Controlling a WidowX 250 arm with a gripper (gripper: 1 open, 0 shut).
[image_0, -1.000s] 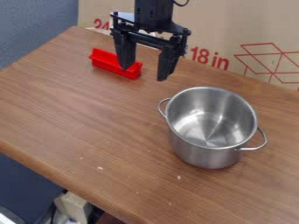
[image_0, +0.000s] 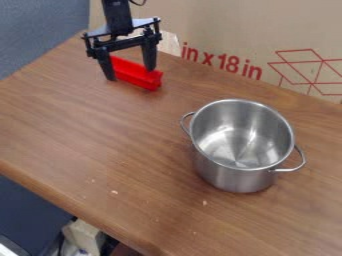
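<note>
My black gripper (image_0: 128, 66) is open at the upper left of the camera view, its fingers pointing down on either side of a red block (image_0: 138, 77). The elongated block lies on the wooden table (image_0: 94, 150); whether the fingers touch it I cannot tell. A steel pot (image_0: 241, 150) with two side handles stands upright at the right, apart from the block.
A cardboard panel (image_0: 254, 50) with red printing stands along the back of the table. The table's left and front edges show at the lower left. The middle and front of the table are clear.
My gripper has moved left and away from the camera, from above the middle of the table to the red block. The block and pot look unmoved.
</note>
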